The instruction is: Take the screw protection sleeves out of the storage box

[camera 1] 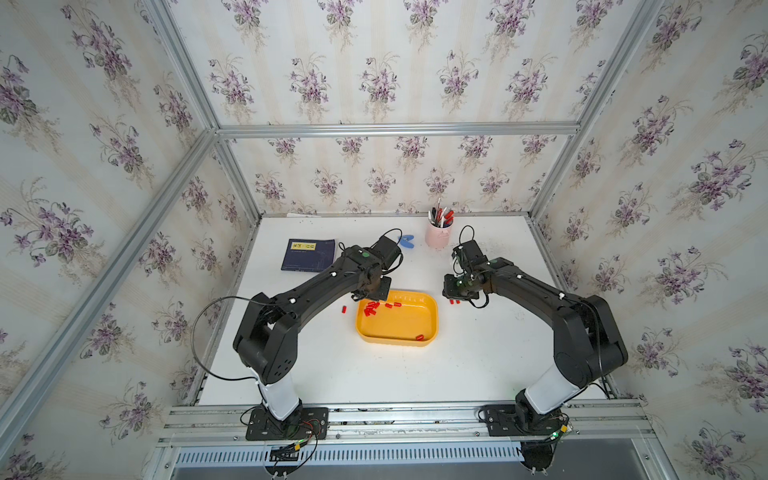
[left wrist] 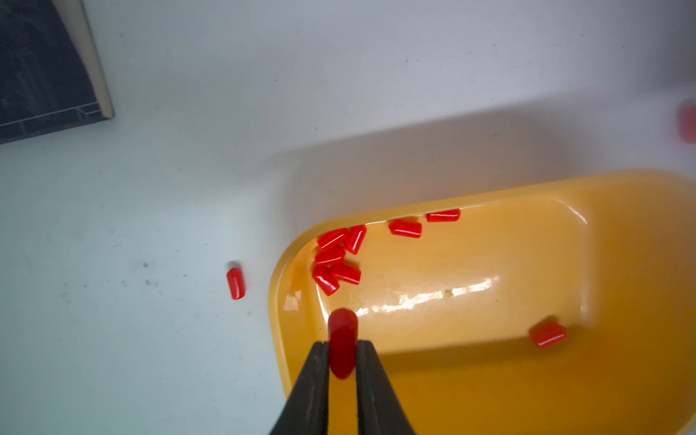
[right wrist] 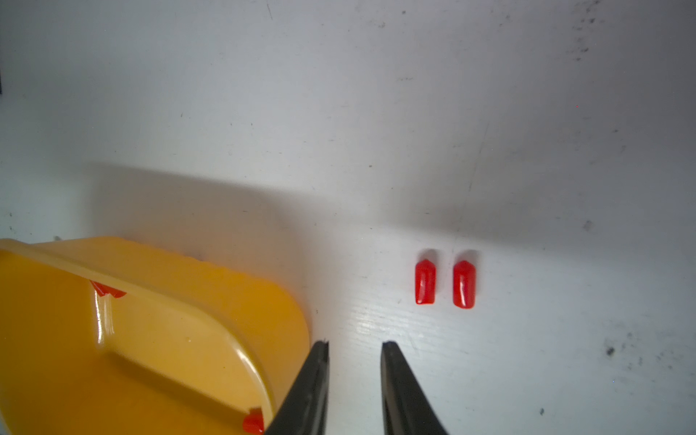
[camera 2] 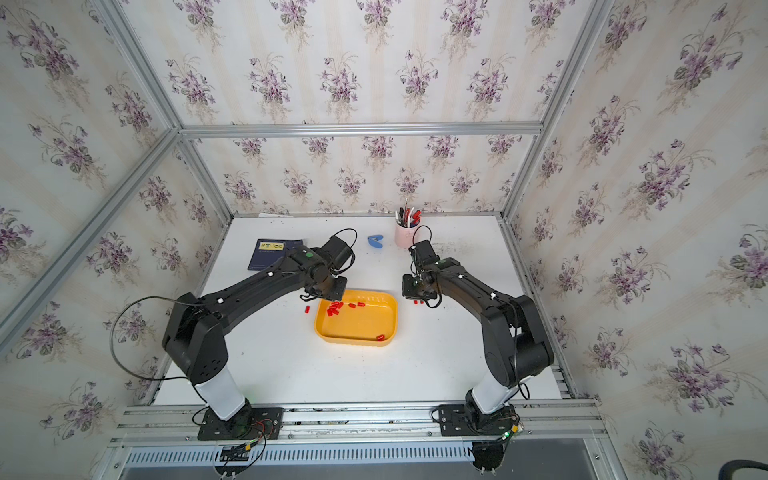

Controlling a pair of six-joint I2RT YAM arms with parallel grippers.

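Observation:
In the left wrist view, my left gripper is shut on a red sleeve (left wrist: pixel 343 335), held above the left part of the yellow storage box (left wrist: pixel 522 275). Below it, several more red sleeves (left wrist: pixel 337 274) are bunched in the box's far left corner. Two others lie along the far wall, and a single sleeve (left wrist: pixel 548 334) rests toward the right. Outside, left of the box, one sleeve (left wrist: pixel 236 282) lies on the table. My right gripper is open and empty beside the box's right wall. Two sleeves (right wrist: pixel 464 284) lie side by side on the table there.
Behind the left arm lies a dark blue pad (camera 1: pixel 309 254). A blue clip-like object (camera 1: pixel 406 241) and a pink cup (camera 1: pixel 438 235) of pens stand at the back. The table in front of the box is bare.

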